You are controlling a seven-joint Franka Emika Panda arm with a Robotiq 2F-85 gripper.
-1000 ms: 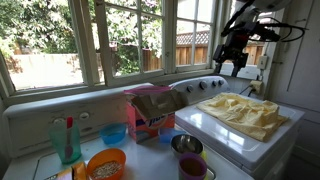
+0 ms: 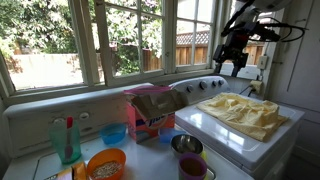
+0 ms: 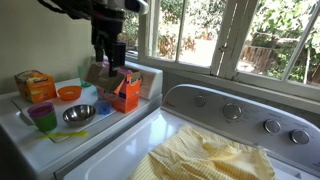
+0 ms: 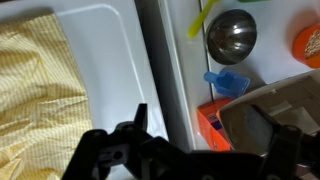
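Note:
My gripper (image 2: 227, 69) hangs in the air above the washing machines, pointing down. In the wrist view the gripper has its two fingers spread apart, with nothing visible between them. A pale yellow cloth (image 2: 238, 114) lies rumpled on one machine's white lid; its striped texture shows in the wrist view, where the cloth (image 4: 38, 95) is at the left. An orange box (image 3: 127, 92) with open cardboard flaps stands on the other machine. Near it are a metal bowl (image 4: 232, 37) and a small blue measuring cup (image 4: 228, 82), both apart from my fingers.
An orange bowl (image 2: 106, 164) with grainy contents, a green cup (image 2: 66, 142), a blue bowl (image 2: 114, 133) and a purple cup (image 2: 192, 167) share the box's machine. Control knobs (image 3: 232, 111) and windows run along the back. Bare lid (image 4: 115, 75) shows beside the cloth.

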